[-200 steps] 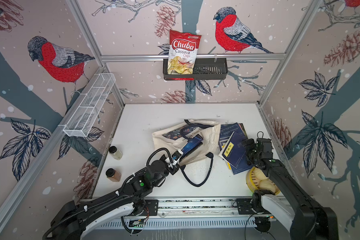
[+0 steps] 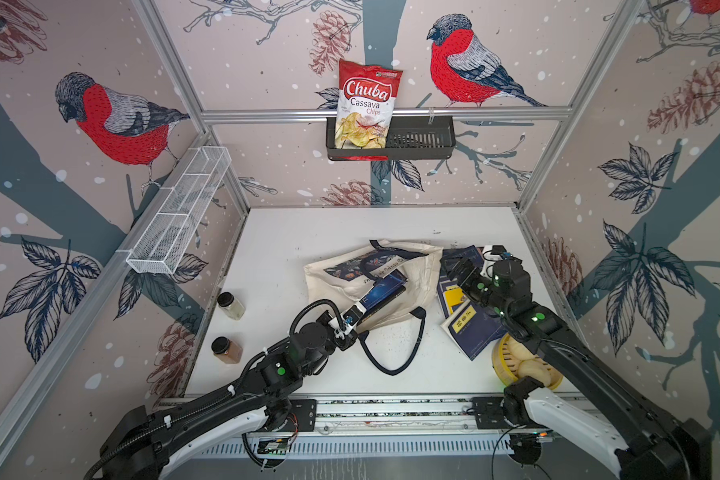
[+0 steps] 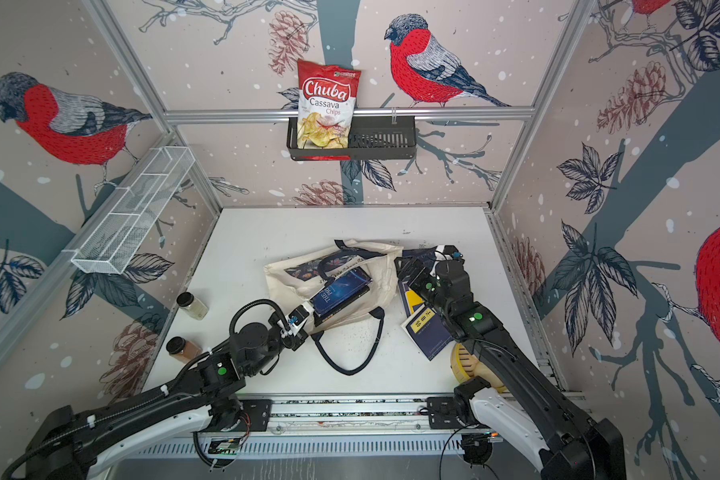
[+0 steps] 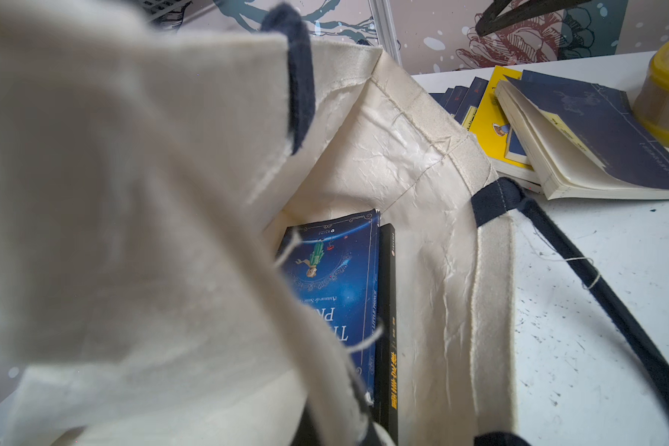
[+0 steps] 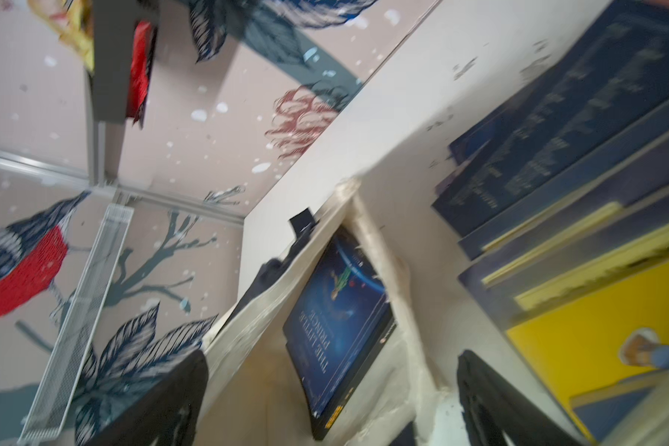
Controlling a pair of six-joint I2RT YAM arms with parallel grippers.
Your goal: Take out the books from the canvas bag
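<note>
The cream canvas bag (image 2: 412, 300) lies mouth open on the table. Inside it rests a blue book, The Little Prince (image 3: 341, 291), on top of a black book (image 4: 387, 334). At the bag's near left rim, my left gripper (image 2: 350, 321) is shut on the thin canvas, its fingertips mostly hidden in the left wrist view. My right gripper is open with nothing between its fingers, above the table just right of the bag. Beneath and beside it lie several removed books, including a navy one (image 2: 478, 329) and a yellow one (image 5: 609, 319).
A yellow round container (image 2: 504, 369) stands at the front right, close to the right arm. Two jars, one pale (image 2: 230, 305) and one brown (image 2: 226, 349), stand on the left. A dark bag handle (image 2: 400, 369) loops over the front table. The table behind the bag is clear.
My right gripper has swung left from the table's right side to near the bag. The navy book it was beside has shifted slightly and settled on the pile. The left arm is still.
</note>
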